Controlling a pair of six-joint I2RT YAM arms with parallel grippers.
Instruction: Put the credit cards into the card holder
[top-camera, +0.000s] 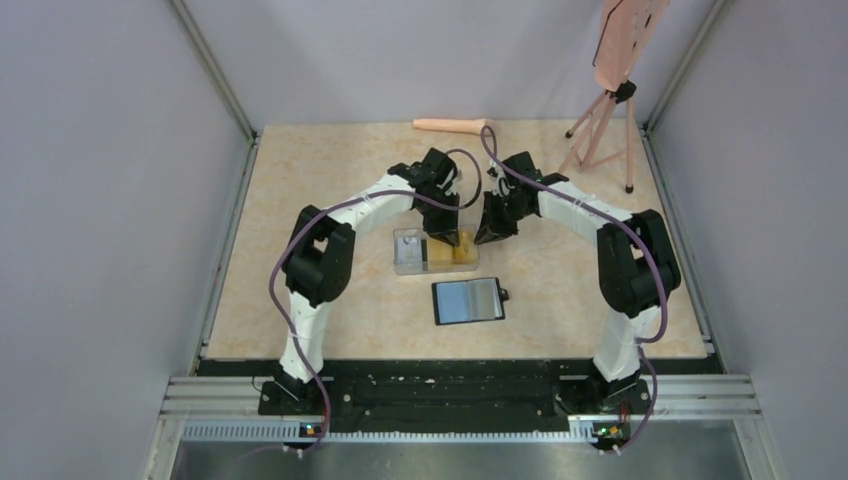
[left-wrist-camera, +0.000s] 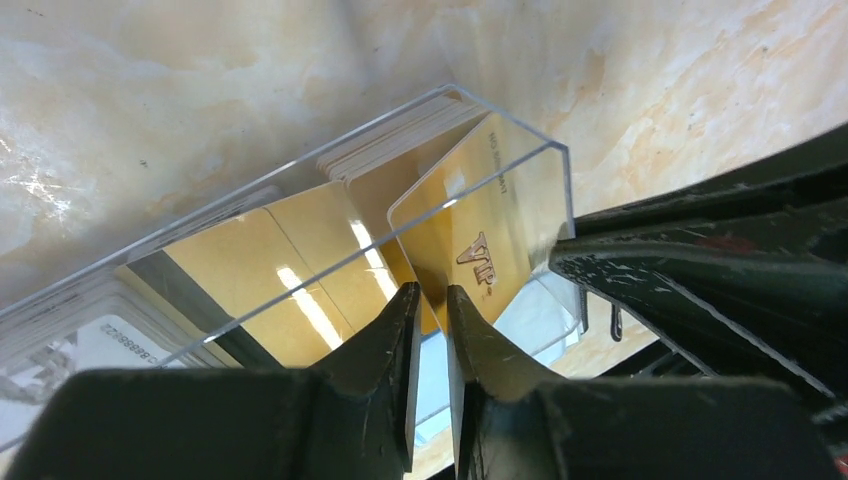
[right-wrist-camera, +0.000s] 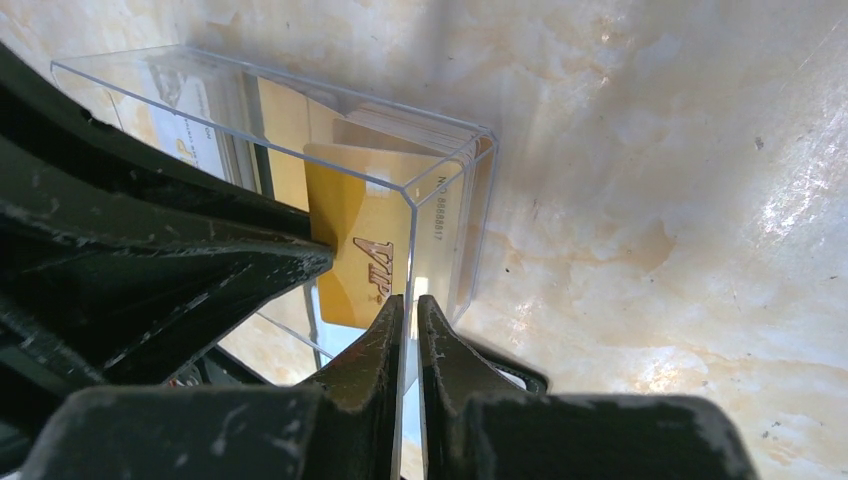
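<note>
Gold cards lie in the clear card box (top-camera: 407, 268). The front gold card (right-wrist-camera: 352, 245) leans toward the box's right end, with a stack of pale card edges behind it. My left gripper reaches to the edge of this card. A narrow gap shows between its fingers; whether the card edge sits in it I cannot tell. At the box's right end corner is my right gripper, shut, with the clear corner edge lined up behind or between its tips. The black card holder (top-camera: 469, 301) lies flat in front of the box, its two panels pale blue and grey.
White or silver cards (left-wrist-camera: 110, 350) fill the box's left part. A pink roll (top-camera: 450, 126) lies at the table's back, and a pink tripod (top-camera: 606, 125) stands at back right. Bare table extends left and right of the box.
</note>
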